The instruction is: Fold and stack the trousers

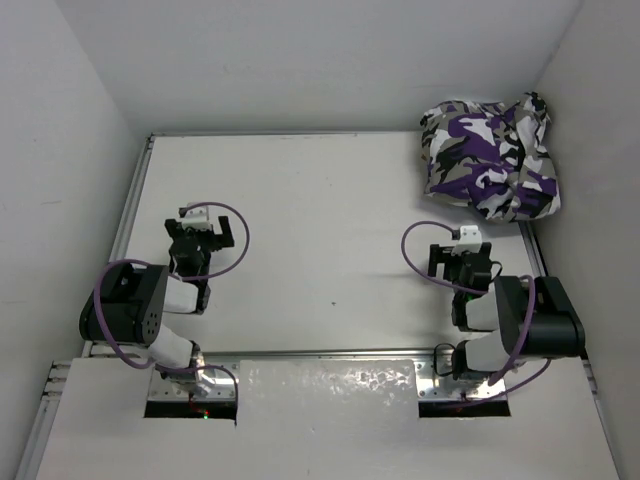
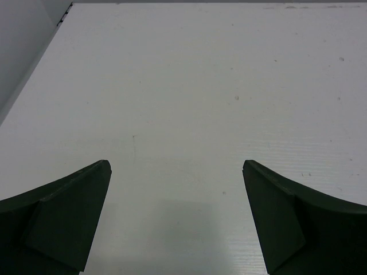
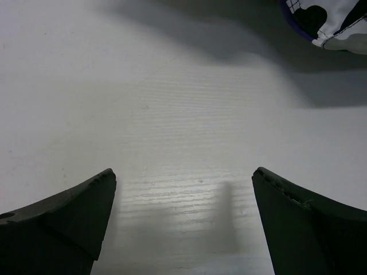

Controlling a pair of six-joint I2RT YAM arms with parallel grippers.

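The camouflage trousers, in purple, black, white and grey, lie bunched at the back right corner, partly over the table's edge. Only a small piece of the trousers shows at the top right of the right wrist view. My right gripper stands in front of them, apart from the cloth, open and empty. Over on the left side of the table, my left gripper is open too, with bare table between its fingers. How the trousers are layered cannot be made out.
The white table is bare across its middle and left. Grey walls close in the back and both sides. The cloth casts a shadow onto the table in the right wrist view.
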